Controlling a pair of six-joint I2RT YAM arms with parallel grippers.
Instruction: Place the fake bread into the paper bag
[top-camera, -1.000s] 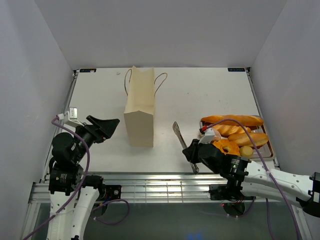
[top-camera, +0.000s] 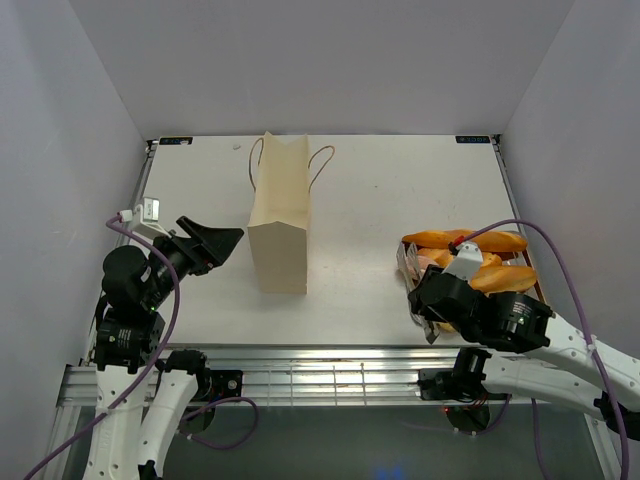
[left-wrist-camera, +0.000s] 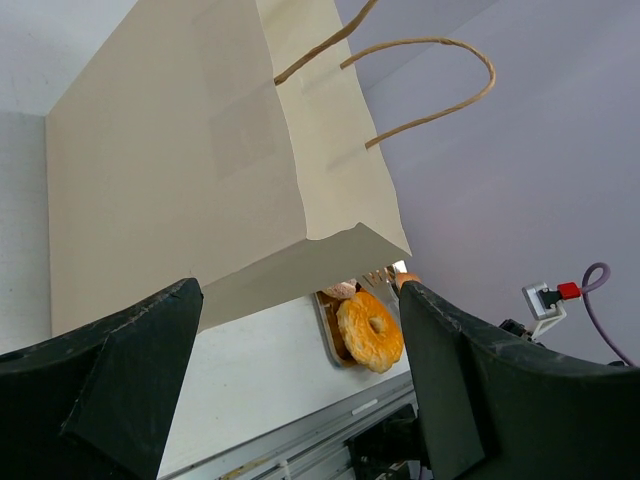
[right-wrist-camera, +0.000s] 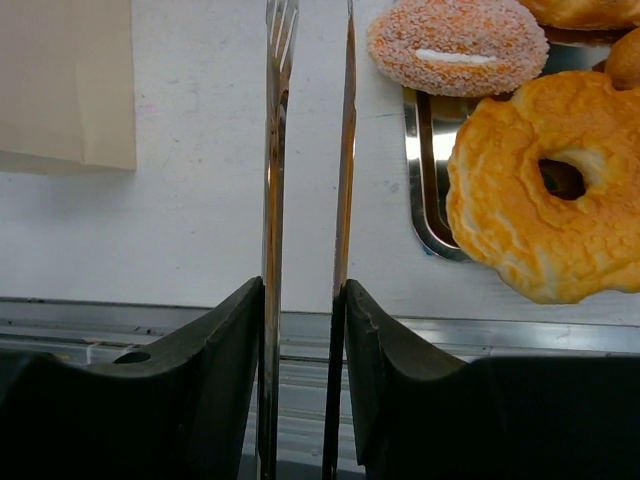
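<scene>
The tan paper bag (top-camera: 278, 255) stands upright left of the table's middle, its handles at the top. My left gripper stands open just left of it, holding nothing. On the right, the tray (right-wrist-camera: 412, 165) carries several fake breads: long loaves (top-camera: 465, 240), a ring-shaped bread (right-wrist-camera: 500, 190) and a pink sugared bun (right-wrist-camera: 455, 50). My right gripper has its fingers on both arms of the metal tongs (right-wrist-camera: 275, 150). The tongs' arms are parted, with no bread between them in the right wrist view; from above they reach the tray's left edge.
White table (top-camera: 385, 190) lies bare between bag and tray and across the back. A metal rail (top-camera: 310, 375) runs along the front edge. Grey walls (top-camera: 60, 180) stand at both sides and behind. My right arm covers the tray's front part from above.
My right gripper has moved right with the tongs, from bare table to the tray's left edge. The left arm has barely shifted. Bag and tray stay put.
</scene>
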